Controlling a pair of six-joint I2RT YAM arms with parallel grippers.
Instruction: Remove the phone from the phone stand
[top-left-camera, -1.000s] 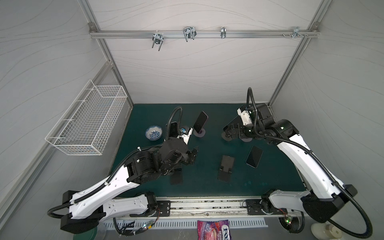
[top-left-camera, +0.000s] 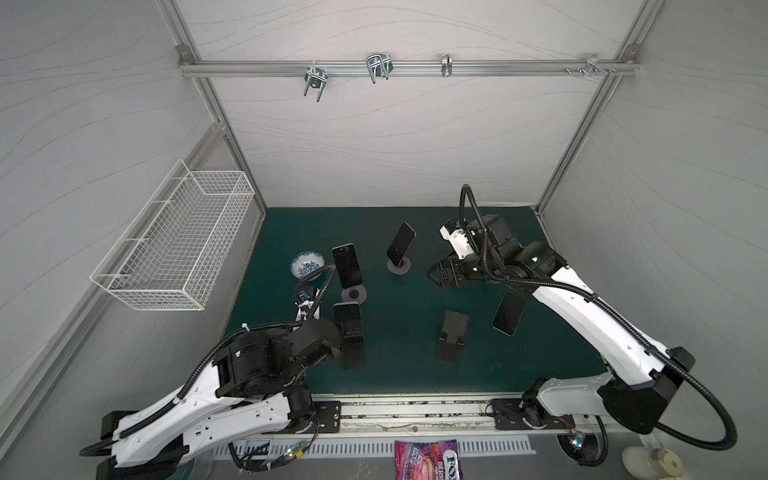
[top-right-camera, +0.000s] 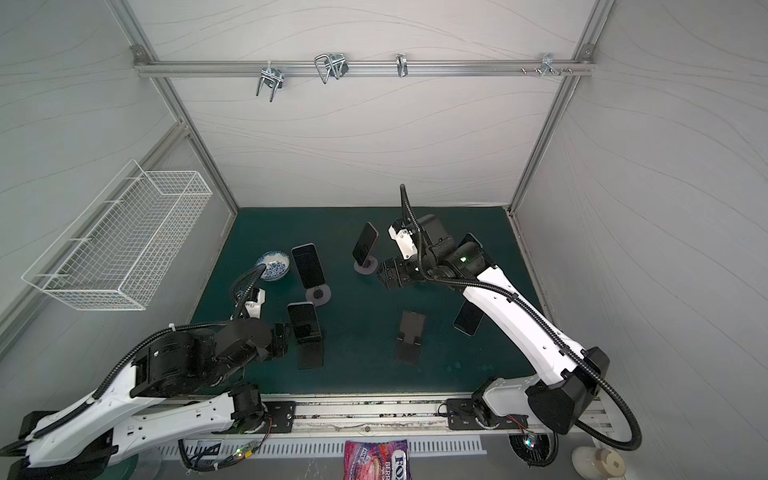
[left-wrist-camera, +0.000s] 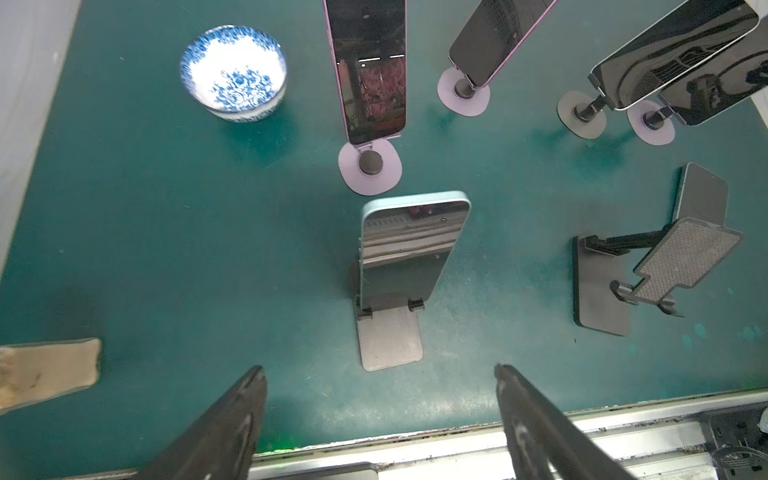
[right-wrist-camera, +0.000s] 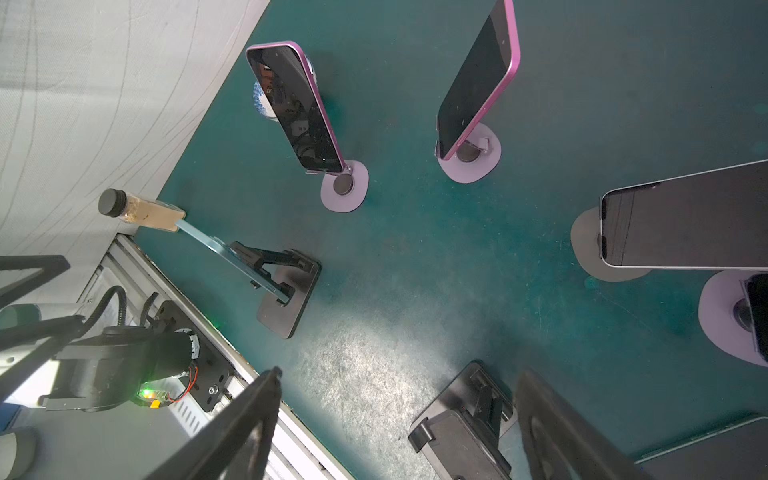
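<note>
In the left wrist view, a mint-edged phone (left-wrist-camera: 404, 256) leans upright in a dark folding stand (left-wrist-camera: 390, 340). My left gripper is open, its fingers apart on either side of that stand's near end, touching nothing. Right of it is another folding stand (top-left-camera: 452, 336) with no phone in it. A dark phone (top-left-camera: 509, 313) lies flat on the table beside this empty stand. My right gripper hangs open above the table, with nothing between its fingers; the empty stand (right-wrist-camera: 462, 432) shows below it.
Several phones sit on round-based stands behind, including a pink-edged phone (left-wrist-camera: 368, 72) and a silver-edged phone (right-wrist-camera: 688, 220). A blue-and-white bowl (left-wrist-camera: 234, 73) stands at the back left. A wire basket (top-left-camera: 180, 240) hangs on the left wall.
My left arm has swung left and back toward the front, uncovering the mint phone's stand. My right arm has shifted left, now covering the phones at the back right.
</note>
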